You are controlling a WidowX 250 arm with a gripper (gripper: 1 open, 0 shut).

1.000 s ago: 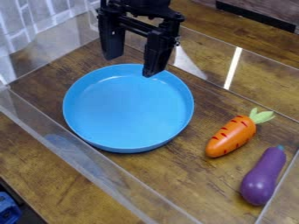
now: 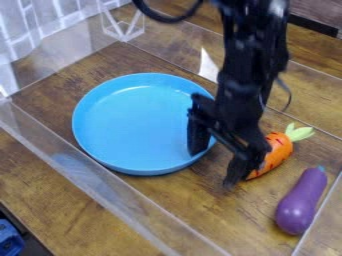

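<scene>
My black gripper point(image 2: 225, 145) hangs low in the middle right of the camera view, open, its dark fingers spread over the right rim of a blue plate point(image 2: 128, 122) and beside an orange carrot toy point(image 2: 273, 151) with a green top. The arm and fingers hide part of the plate's right side and the carrot's left edge; whether they touch the carrot is unclear. A purple eggplant toy point(image 2: 299, 203) lies at the lower right, apart from the gripper.
The wooden board point(image 2: 160, 215) is bare in front of the plate and at the upper left. Clear walls run along the left and front edges. A small blue object point(image 2: 8, 240) is at the lower left corner.
My gripper has come down and forward from above the back of the plate to beside the carrot. The plate, carrot and eggplant look unmoved.
</scene>
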